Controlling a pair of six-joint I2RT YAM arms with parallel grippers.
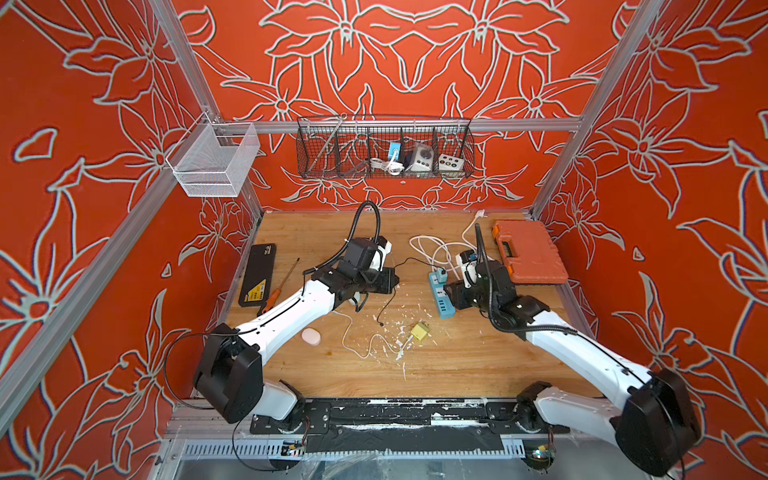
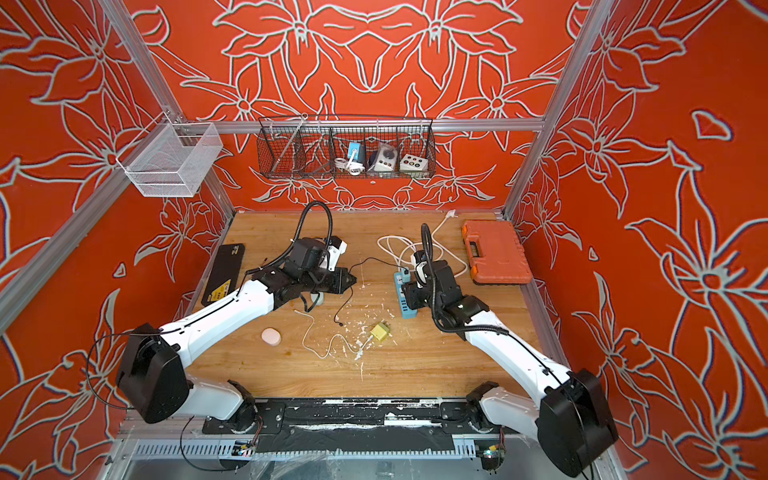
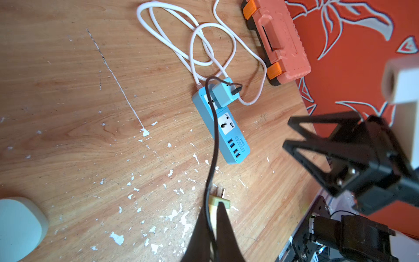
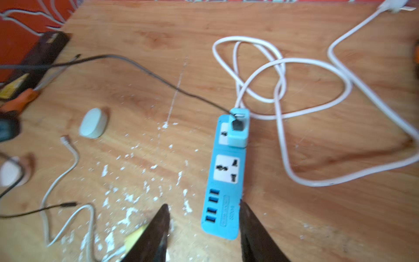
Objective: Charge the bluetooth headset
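Note:
A blue power strip (image 4: 222,192) lies on the table with a blue charger (image 3: 222,96) plugged into its far socket and a black cable (image 3: 214,139) running from it across to my left gripper (image 1: 376,276). The left gripper is shut over the table's middle; the cable passes across its fingers in the left wrist view. My right gripper hangs over the near end of the strip with its fingers apart, nothing seen between them. A white rounded case (image 4: 93,122), a pink one (image 1: 311,336), a white cable and a yellow adapter (image 1: 420,330) lie nearby.
An orange toolbox (image 1: 529,248) lies at the back right. A black flat box (image 1: 257,274) and a screwdriver (image 1: 272,296) lie at the left. A wire basket (image 1: 384,148) hangs on the back wall. Bare wood lies at the front.

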